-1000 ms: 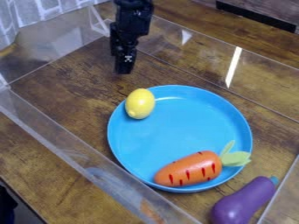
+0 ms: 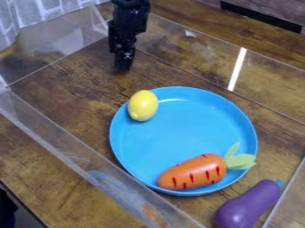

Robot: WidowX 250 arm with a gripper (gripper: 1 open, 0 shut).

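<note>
A dark robot gripper (image 2: pixel 123 44) hangs at the top of the camera view over the back left of the wooden surface, clear of the plate and toys; its fingers are too dark and small to read. A blue plate (image 2: pixel 179 134) holds a yellow lemon (image 2: pixel 142 105) on its upper left and an orange toy carrot (image 2: pixel 193 173) with a pale green top at its lower right. A purple eggplant (image 2: pixel 242 210) lies outside the plate at the bottom right.
Clear plastic walls surround the wooden work surface (image 2: pixel 66 93). The surface is bare left of the plate and behind it. A white strip (image 2: pixel 236 66) shows at the upper right.
The gripper has shifted slightly at the back left. The plate, lemon, carrot and eggplant have not moved.
</note>
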